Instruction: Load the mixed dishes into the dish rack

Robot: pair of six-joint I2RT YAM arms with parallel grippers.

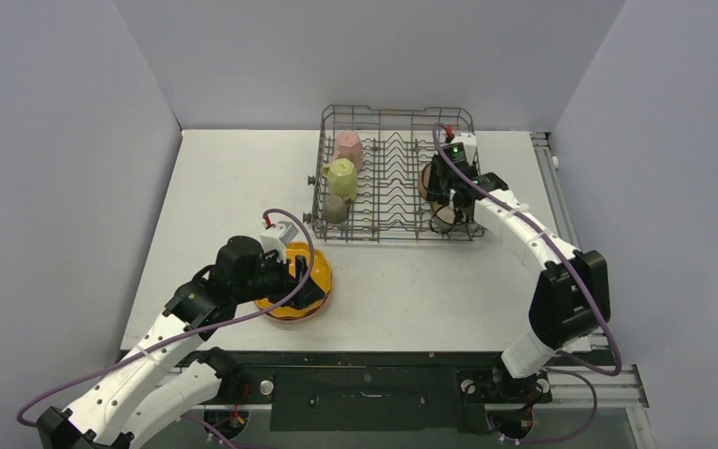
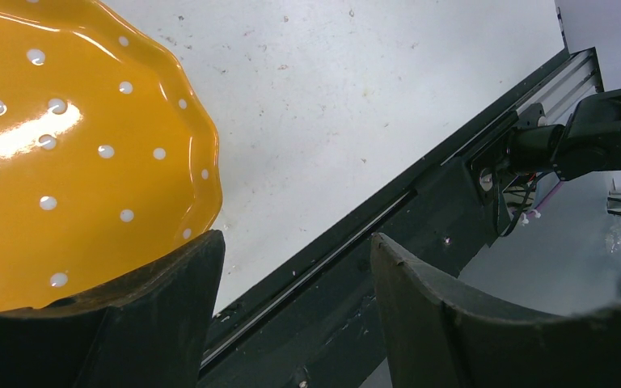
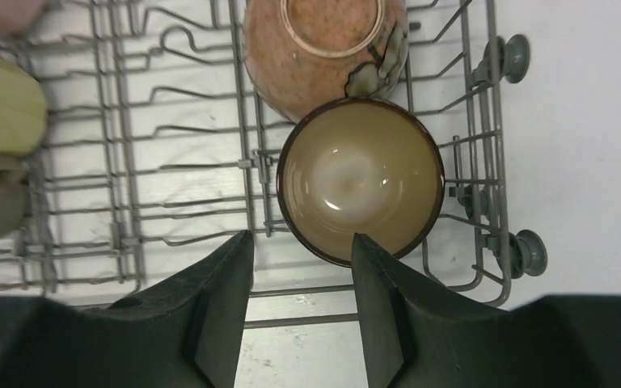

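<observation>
An orange plate with white dots lies at the front left of the counter. My left gripper is over its right part, and its fingers stand apart with nothing between them. Inside the wire dish rack, a tan bowl with a dark rim leans against a brown bowl at the right side. My right gripper is open just above the tan bowl's front edge. From the top view, that arm hides most of both bowls.
Along the rack's left side stand a pink cup, a green mug and a small grey cup. The rack's middle tines are empty. Bare counter lies in front of the rack.
</observation>
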